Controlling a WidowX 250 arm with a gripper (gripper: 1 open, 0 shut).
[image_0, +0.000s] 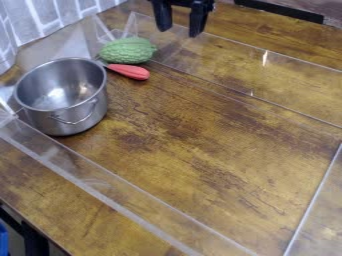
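Observation:
My black gripper (178, 20) hangs at the top centre of the camera view, its two fingers apart and pointing down, above and right of a green bumpy gourd (127, 50). A small red vegetable (128, 71) lies just below the gourd. A steel pot (78, 123) with a handle stands at the left, empty as far as I can see.
The wooden table (201, 160) is bare across the middle and right. Clear plastic panels (120, 195) edge the area along the left, back and right. A pale rumpled material is at the top left.

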